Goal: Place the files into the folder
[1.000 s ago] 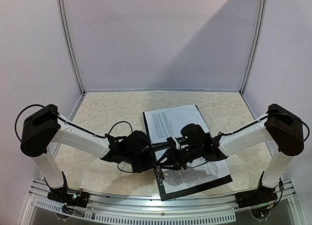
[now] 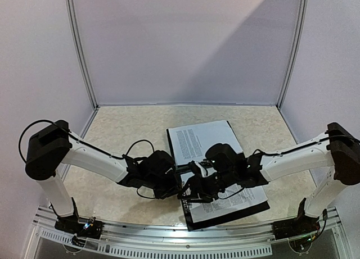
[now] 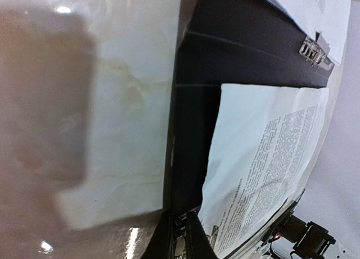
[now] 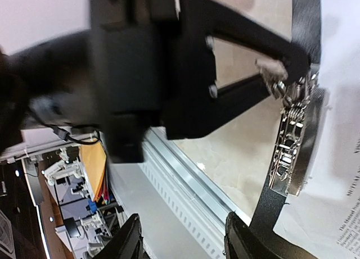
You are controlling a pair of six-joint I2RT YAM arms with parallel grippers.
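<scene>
A black folder (image 2: pixel 225 217) lies open on the table, a printed sheet (image 2: pixel 242 201) on its near half and another sheet (image 2: pixel 207 136) on its far half. At the near half's left edge, the metal clip (image 4: pixel 289 141) shows in the right wrist view. My left gripper is at this clip, its fingertips close together against the clip's upper part; whether they grip it is unclear. My right gripper stands open over the near half beside the left one, nothing between its fingers. In the top view both grippers partly hide the clip.
A second metal clip (image 3: pixel 313 51) is on the folder's far half. Bare table (image 2: pixel 118 132) lies left and right of the folder. A metal rail (image 2: pixel 185 231) runs along the front edge, and white walls stand at the sides and back.
My right gripper moved slightly toward the front, while its elbow moved right. The left arm has barely moved. The folder has shifted very slightly to the right.
</scene>
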